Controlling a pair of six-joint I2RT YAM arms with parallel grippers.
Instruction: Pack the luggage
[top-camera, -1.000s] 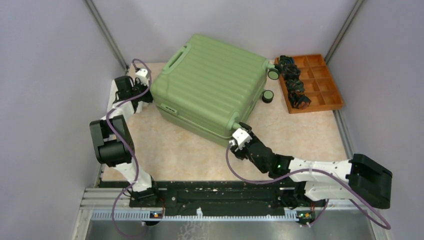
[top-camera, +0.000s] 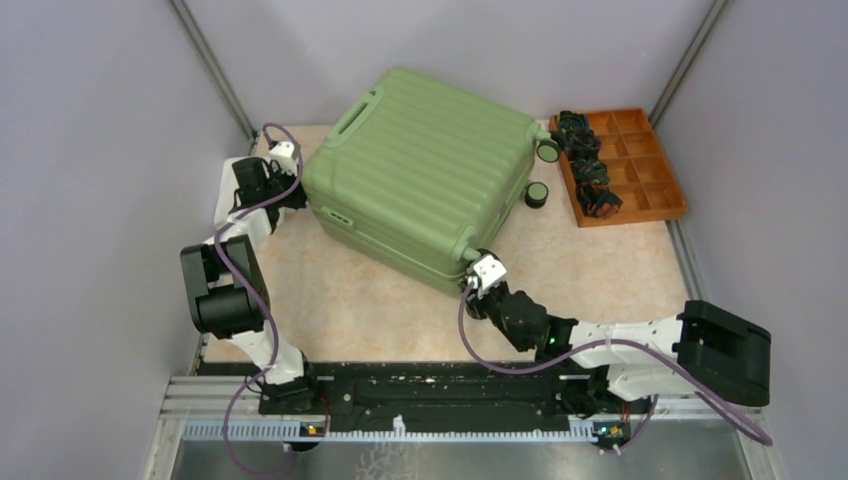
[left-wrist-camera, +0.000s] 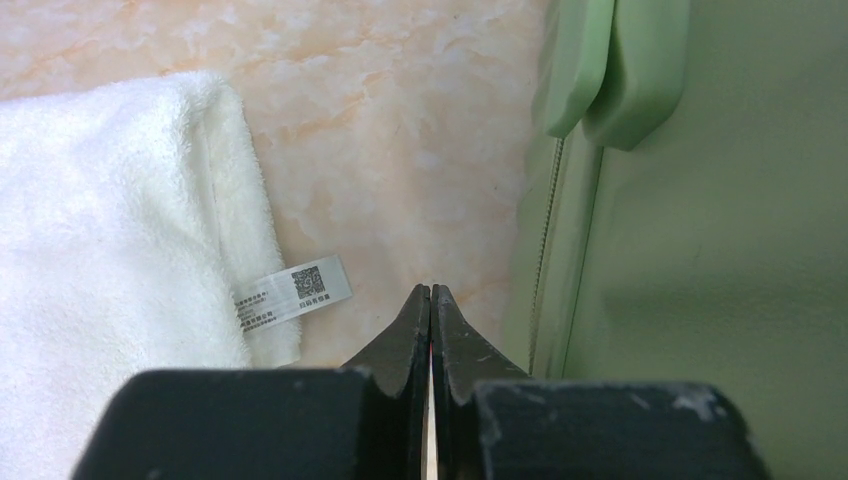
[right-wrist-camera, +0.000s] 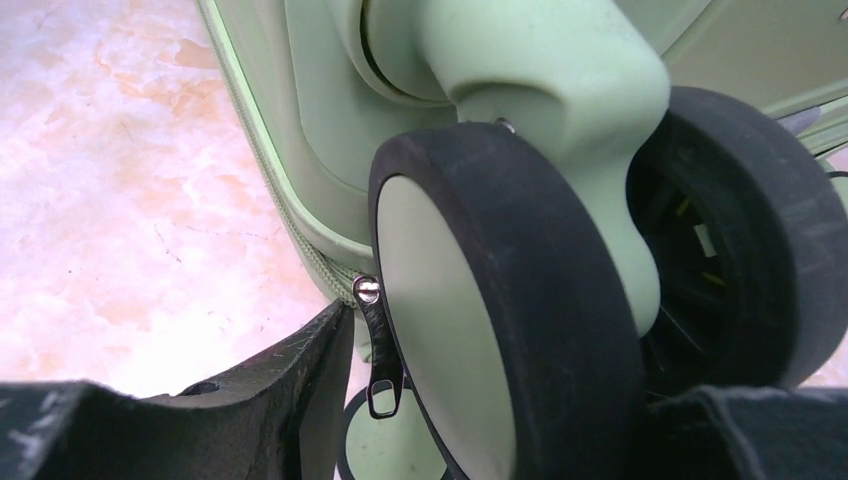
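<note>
A large green suitcase (top-camera: 420, 170) lies closed on the marble-look table. My left gripper is shut with nothing between its fingertips, between a folded white towel (left-wrist-camera: 120, 220) and the suitcase's zipped side (left-wrist-camera: 700, 250). At the suitcase's near right corner, my right gripper is low beside a spinner wheel (right-wrist-camera: 440, 320), its fingers (right-wrist-camera: 310, 380) next to a zipper pull (right-wrist-camera: 382, 340) that hangs by the wheel. The wheel hides much of the space between those fingers, so I cannot tell whether they hold anything.
A wooden compartment tray (top-camera: 640, 160) with several dark coiled items stands at the back right. Bare table (top-camera: 340, 310) lies in front of the suitcase and to its right. Side walls bound the table.
The right arm has shifted slightly at the suitcase's corner, its wrist a little to the right and its elbow turned. The left arm moved very slightly. The suitcase stays put.
</note>
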